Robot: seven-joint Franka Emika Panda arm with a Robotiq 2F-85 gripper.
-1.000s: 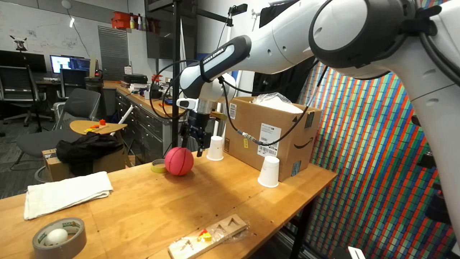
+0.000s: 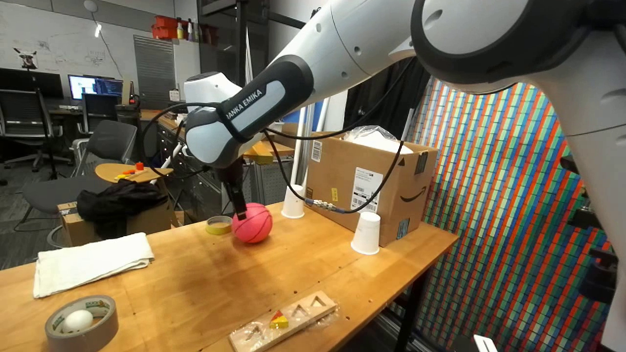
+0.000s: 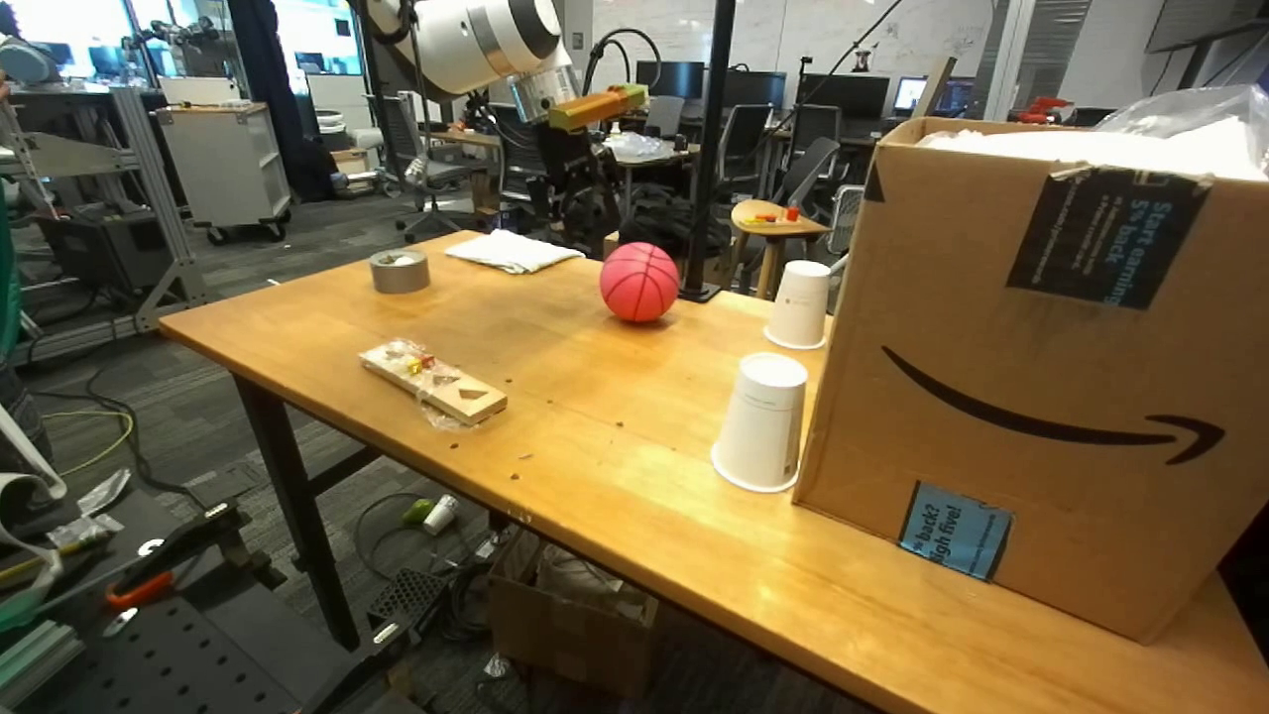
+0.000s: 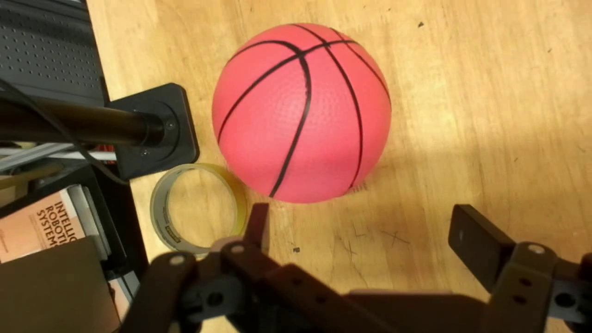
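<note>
A pink ball [image 2: 253, 223] with black lines rests on the wooden table near its far edge. In exterior view 1 a dark finger overlaps the ball's left side. My gripper is open in the wrist view, its two fingers wide apart with only bare tabletop between them. The ball [image 4: 302, 114] lies beyond the fingertips there, outside the gap; whether a finger touches it I cannot tell. In exterior view 2 the ball [image 3: 638, 284] shows in full, with the dark gripper [image 3: 585, 214] to its left.
A yellow tape roll [image 4: 236, 191] and a black post base [image 4: 155, 130] sit close to the ball. White cups [image 2: 367, 233] stand by a cardboard box [image 2: 328, 176]. A folded cloth [image 2: 94, 263], grey tape roll [image 2: 88, 337] and wooden puzzle board [image 2: 293, 319] lie elsewhere; the table's middle is clear.
The arm has swung left in exterior view 1, taking the gripper from the ball's right side to its left. The ball has shifted slightly right and nearer the camera.
</note>
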